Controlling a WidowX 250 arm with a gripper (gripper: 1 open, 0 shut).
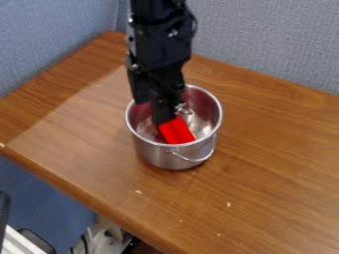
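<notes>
A silver metal pot (172, 154) with a wire handle stands on the wooden table. Inside it lies a red block (176, 130), partly covered by my black gripper (165, 113), which reaches down into the pot from above. The fingertips overlap the block's upper end in this view; whether they are open or closed around it is hidden.
The wooden table (272, 174) is clear to the right and left of the pot. Grey-blue padded walls (265, 45) border the back and left. Cables and white items lie off the table at the lower left.
</notes>
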